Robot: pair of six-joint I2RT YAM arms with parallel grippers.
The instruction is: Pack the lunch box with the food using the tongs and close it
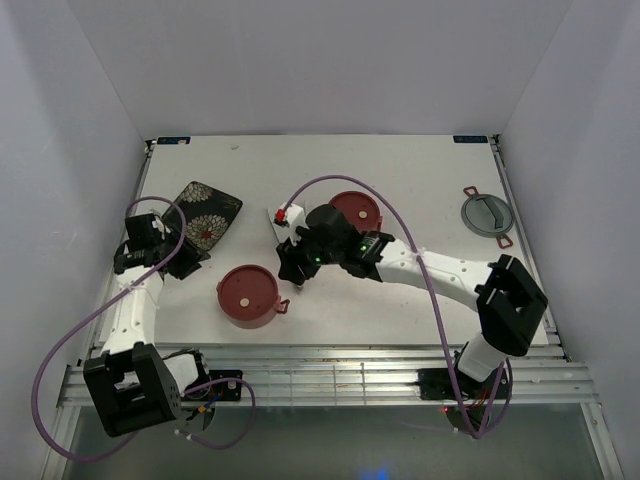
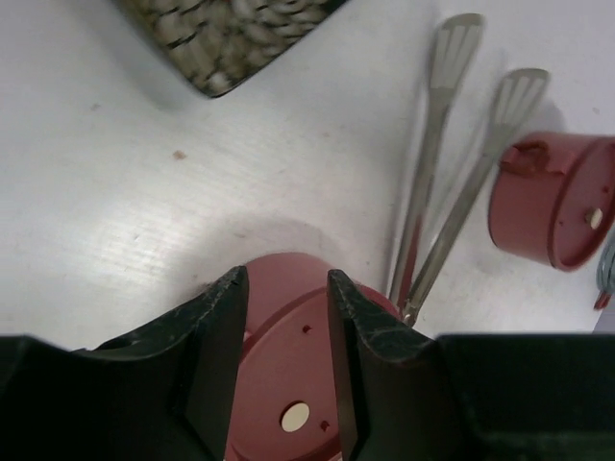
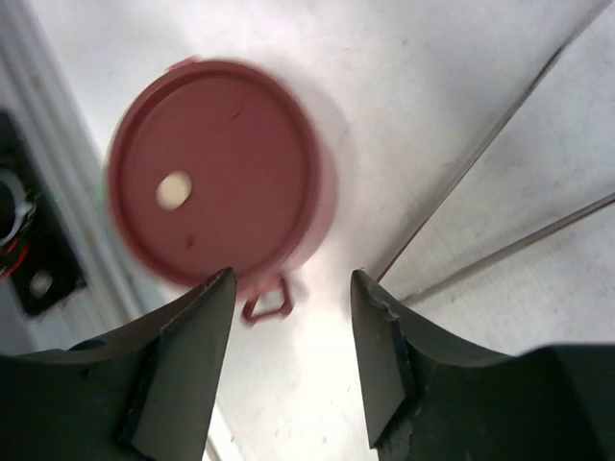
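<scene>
A dark red lidded pot (image 1: 248, 296) stands front left on the white table, its handle pointing right. My right gripper is to the right of it, apart from it; its fingers are parted with nothing between them. Over at the left edge, my left gripper (image 1: 188, 262) hangs beside a dark floral-patterned box (image 1: 205, 215). Its fingers are also apart, and the red pot (image 2: 288, 384) appears beyond them in the left wrist view. A pair of long metal tongs lies behind the pot, partly hidden by my right arm in the top view.
A second red lidded pot (image 1: 357, 211) sits at the centre back, close to the right forearm. A grey round lid or pan with red handles (image 1: 488, 213) lies at the far right. The back and right middle of the table are otherwise clear.
</scene>
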